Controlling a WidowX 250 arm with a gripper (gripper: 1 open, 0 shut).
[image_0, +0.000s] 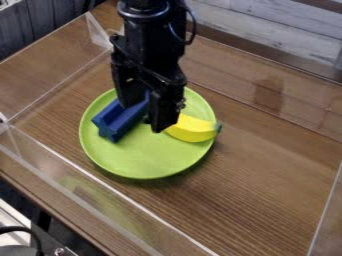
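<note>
My gripper (147, 108) is open, lowered over the green plate (147, 155), its dark body hiding part of what lies beneath. A blue block (114, 122) lies on the left of the plate, partly behind the gripper. A yellow banana-like piece (198, 129) lies on the plate's right side, partly hidden by the gripper.
Bare wooden table (254, 190) surrounds the plate, with free room to the right and front. A pale wall or ledge runs along the back right, and a dark mesh edge is at the top left.
</note>
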